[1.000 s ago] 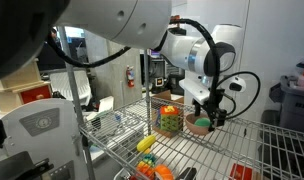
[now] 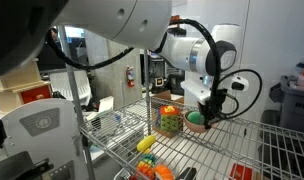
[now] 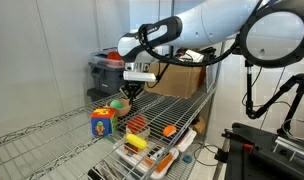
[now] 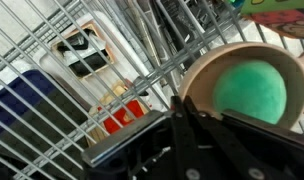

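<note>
A pinkish-tan bowl [image 4: 203, 75] with a round green object [image 4: 251, 91] inside fills the right of the wrist view. My gripper is shut on the bowl's near rim, its dark fingertips overlapping that edge. In exterior view 1 the bowl [image 2: 196, 127] is beneath the arm, with the green object [image 2: 196, 117] showing at its top. From the other side, the bowl [image 3: 124, 109] is partly hidden behind a colorful box [image 3: 102, 122]. Whether its base touches the wire shelf [image 3: 54, 153] cannot be told.
The box [image 2: 171, 121] stands close to the bowl. A yellow item [image 2: 146, 143] lies nearer the front, and several tools and a red item sit below the wires. Bare wire shelf [image 2: 280, 150] extends to the right.
The green object appears higher and slightly farther left in the bowl. The bowl and gripper have shifted only a little; the box and yellow item stay put.
</note>
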